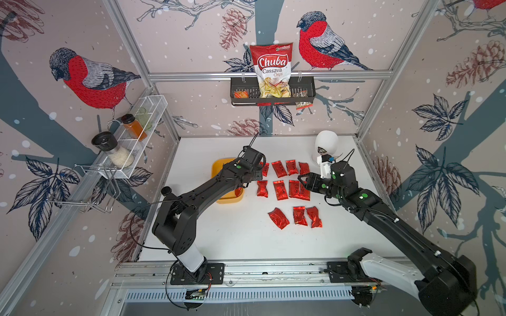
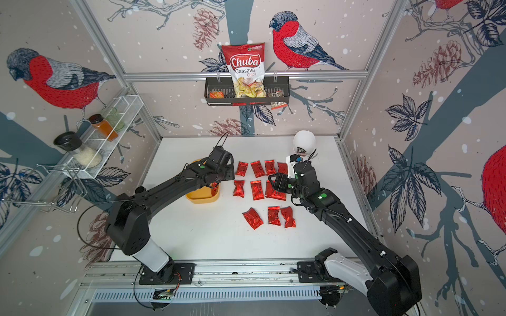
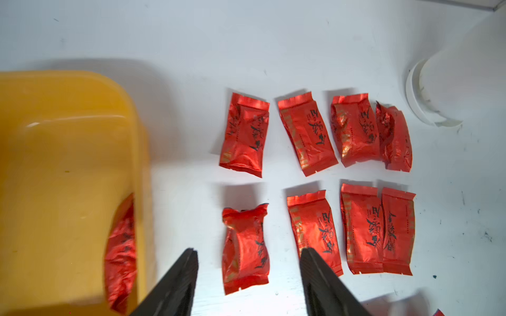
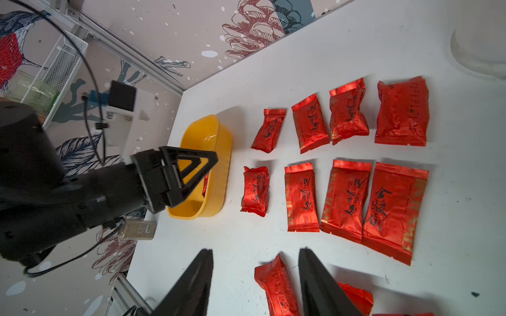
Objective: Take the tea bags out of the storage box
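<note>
The yellow storage box point(image 3: 63, 137) stands on the left of the table with a red tea bag point(image 3: 120, 252) inside along its right wall. Several red tea bags point(image 4: 300, 194) lie on the white table to the right of the box, in loose rows. My left gripper is open above the box's right side and the tea bag point(image 3: 245, 242) beside it, holding nothing. My right gripper hangs over the right-hand tea bags, its fingers apart with nothing seen between them.
A white cylindrical object point(image 1: 326, 142) stands at the back right. A wire shelf point(image 1: 147, 121) with jars is on the left wall. The front of the table point(image 1: 242, 242) is mostly clear.
</note>
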